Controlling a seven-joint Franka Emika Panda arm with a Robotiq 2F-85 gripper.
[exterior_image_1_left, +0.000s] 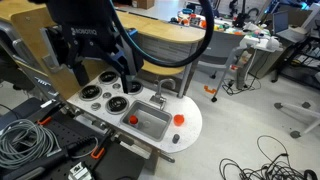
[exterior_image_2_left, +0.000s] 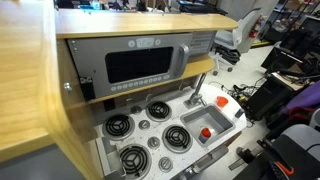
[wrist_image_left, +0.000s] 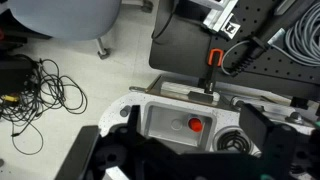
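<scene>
My gripper (exterior_image_1_left: 104, 82) hangs high in the foreground of the first exterior view, its two dark fingers spread apart with nothing visible between them. In the wrist view the gripper straddles the sink (wrist_image_left: 152, 125) below. Inside that basin is a small red object (wrist_image_left: 195, 125), which also shows as a red cup-like thing (exterior_image_2_left: 206, 132) in the second exterior view. A second, orange-red item (exterior_image_1_left: 179, 120) rests on the white counter beside the sink; the wrist view does not clearly show it.
Burners (exterior_image_2_left: 134, 159) lie beside the sink, below a microwave (exterior_image_2_left: 145, 62). A faucet (exterior_image_1_left: 158, 96) rises at the basin's edge. A small dark object (exterior_image_1_left: 176, 138) stands near the counter's rim. Cables (exterior_image_1_left: 25, 145) and a clamp clutter the robot's table. White counter right of the sink is mostly bare.
</scene>
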